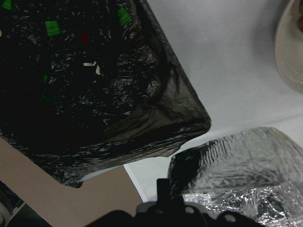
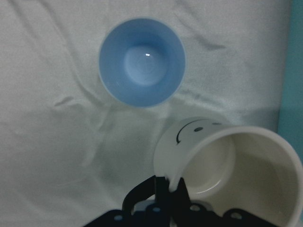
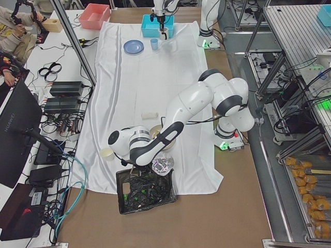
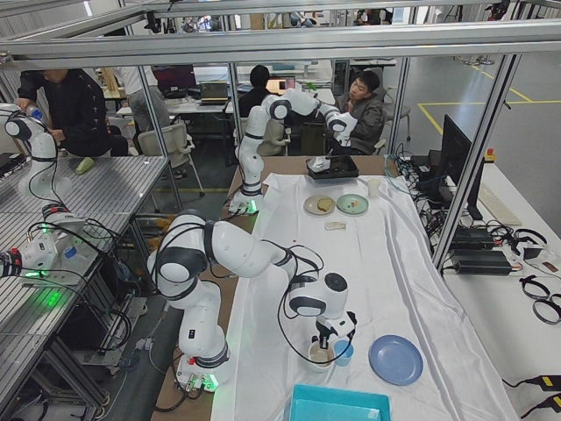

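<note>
My left gripper is shut on a crumpled foil wrapper [image 1: 236, 198], over the near end of a bin [image 1: 80, 94] lined with black plastic, with a few green scraps inside. A plate [image 1: 289, 56] with food sits beside it, partly cut off in the left wrist view. In the right wrist view my right gripper is shut on the rim of a white mug [image 2: 255, 175] with a drawn face, beside a blue cup [image 2: 142, 64].
A blue tray [image 4: 339, 403] and blue plate [image 4: 394, 360] share the far end of the cloth. A green plate [image 4: 353, 203] and pale cup [image 3: 106, 153] are near the bin. The cloth's middle is mostly clear.
</note>
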